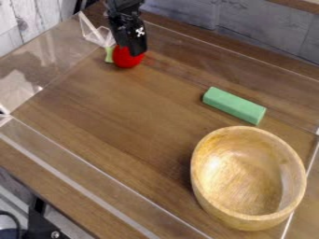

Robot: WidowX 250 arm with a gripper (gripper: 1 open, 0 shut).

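Note:
My dark gripper (130,39) is at the top centre-left of the wooden table, right over a red round object (127,58). Its fingers point down at the red object and partly cover it; whether they are open or shut on it is hard to tell. A small green item (108,54) shows just left of the red one, beside a white mesh or wire shape (96,30).
A green block (234,105) lies at the right middle. A large wooden bowl (247,177) fills the lower right. The centre of the table is clear. A dark cable or object sits off the table at the lower left.

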